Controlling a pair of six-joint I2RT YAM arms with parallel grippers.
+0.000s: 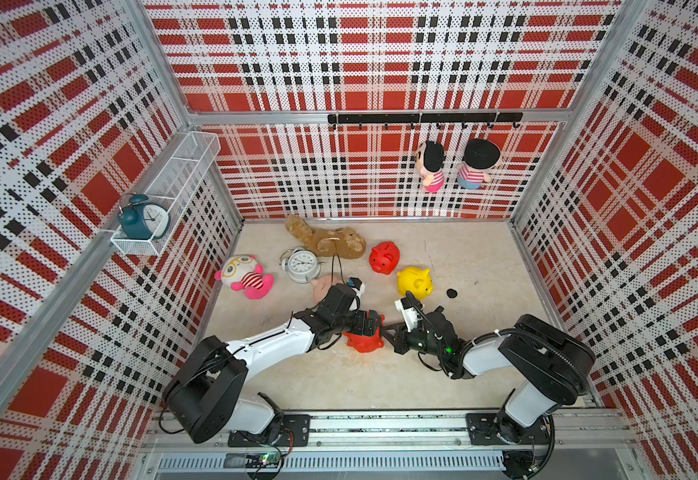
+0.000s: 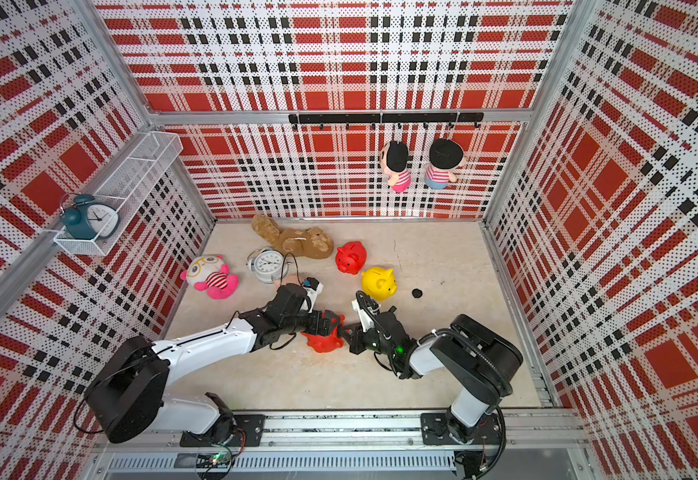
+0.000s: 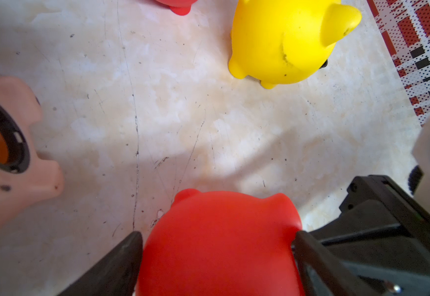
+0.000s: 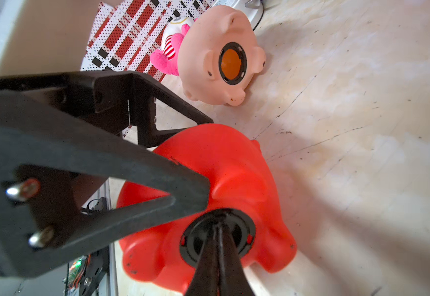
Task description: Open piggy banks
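Note:
A red piggy bank (image 3: 220,236) lies with its underside toward my right gripper, whose shut fingertips are at the black plug in its belly. My left gripper is open around this pig's body, a finger on each side. Nearby, a pink piggy bank (image 4: 205,44) shows an uncovered orange hole in its underside. A second red piggy bank (image 1: 383,257) and a yellow piggy bank (image 1: 413,281) stand farther back.
A white clock (image 1: 301,265), a brown plush (image 1: 337,244) and a pink toy (image 1: 253,281) sit at back left. A small black disc (image 1: 451,293) lies right of the yellow pig. The table (image 1: 493,256) is clear at back right.

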